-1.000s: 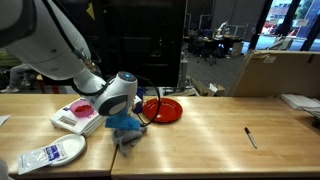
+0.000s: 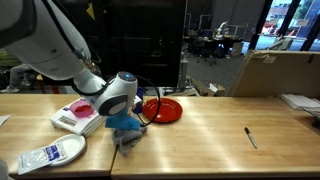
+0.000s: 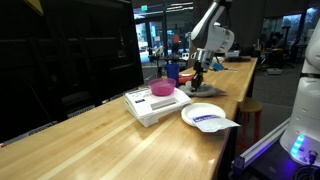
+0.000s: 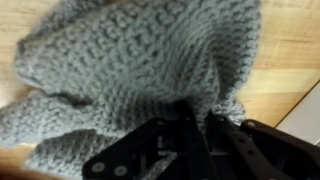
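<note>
A grey knitted cloth (image 4: 140, 65) fills most of the wrist view, bunched in folds over the wooden table. My gripper is shut on a fold of it, the fingertips partly buried in the knit. In exterior view 1 the cloth (image 2: 128, 137) lies crumpled near the front edge of the table, right under the gripper (image 2: 127, 121). Exterior view 2 shows the cloth (image 3: 205, 90) resting on the table behind the white plate.
Left of the arm stands a white box or rack (image 3: 155, 107) with a pink bowl (image 3: 161, 87) on it. A white plate (image 3: 205, 114) sits near the edge. Behind lies a red plate (image 2: 163, 110). A dark pen-like object (image 2: 250, 138) lies far right; the table between it and the cloth is clear.
</note>
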